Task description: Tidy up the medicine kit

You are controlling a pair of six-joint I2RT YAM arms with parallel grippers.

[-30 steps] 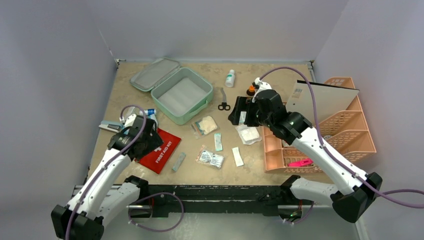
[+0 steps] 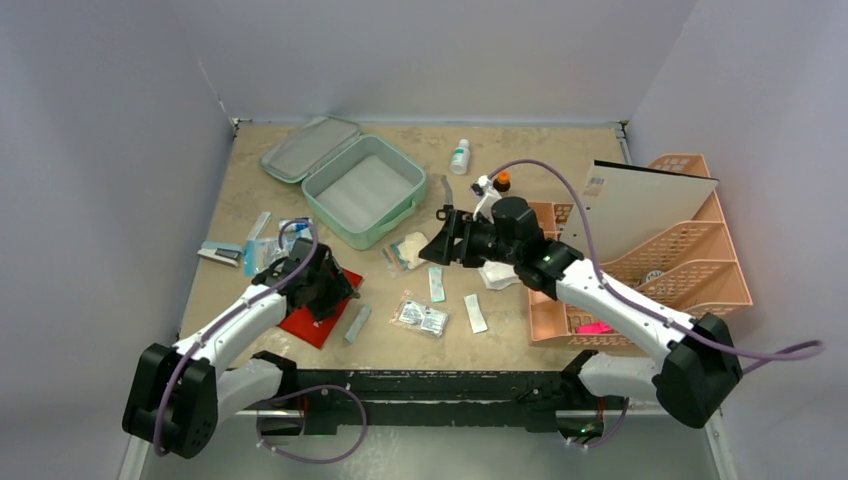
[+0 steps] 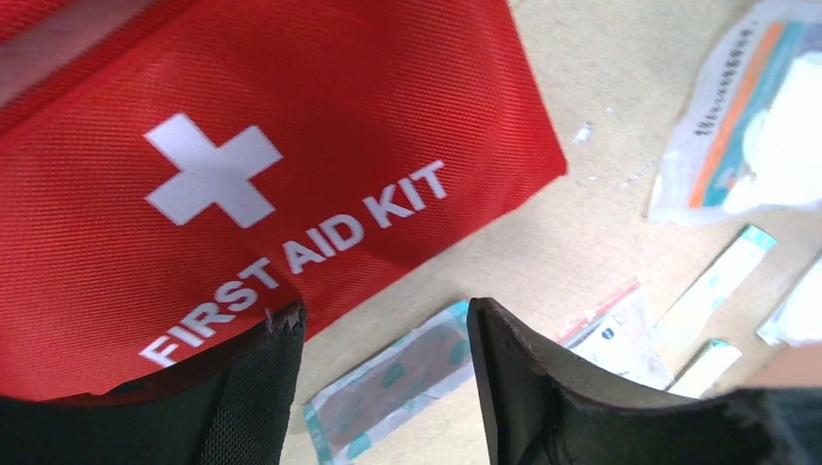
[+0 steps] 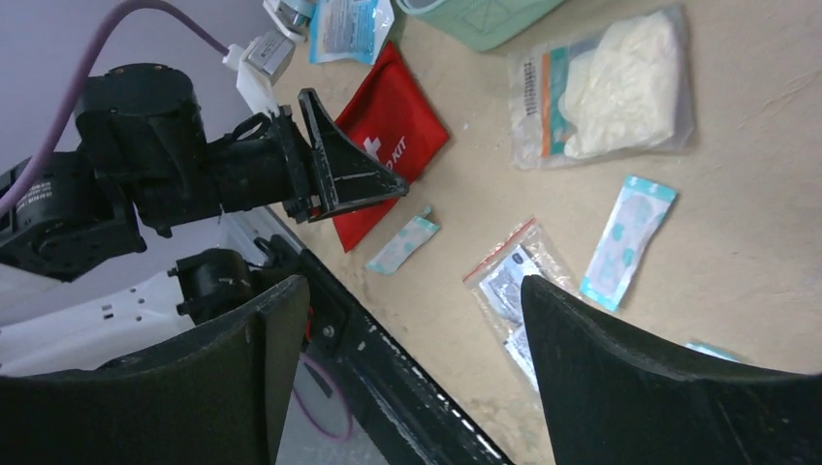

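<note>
A red first aid pouch (image 3: 320,116) lies flat at the front left. My left gripper is low over its lower edge, beside a bandage strip (image 3: 388,392); whether it grips anything is unclear. My right gripper hangs open over the middle, above a bag of white packets (image 4: 514,291), nothing between its fingers. A bag of gloves (image 4: 620,87), more strips (image 2: 436,283), gauze (image 2: 497,277), a white bottle (image 2: 460,157) and a brown bottle (image 2: 502,187) lie or stand around. The scissors (image 2: 446,185) are partly behind the right arm.
An open green case (image 2: 365,222) with an empty interior is at the back left. An orange compartment organizer (image 2: 705,270) with a white board (image 2: 635,200) fills the right side. Packets and a thermometer-like box (image 2: 220,253) lie at the far left.
My left gripper has moved right and lower over the pouch. My right gripper has moved left, toward the middle of the table. The loose items appear unchanged.
</note>
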